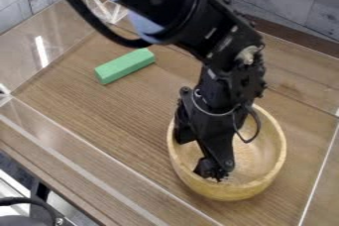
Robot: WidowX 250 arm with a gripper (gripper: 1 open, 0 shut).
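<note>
My black gripper (212, 151) reaches down into a round, pale wooden bowl (255, 178) at the right of the view. Its fingers stand apart, open, with their tips inside the bowl. Whether anything lies between or under them is hard to see, as the gripper body covers much of the bowl's interior.
A green block (125, 66) lies on the wooden table (93, 121) at the upper left, apart from the bowl. The table's left and middle are mostly clear. A grey wall runs along the back; black cables show at the lower left edge.
</note>
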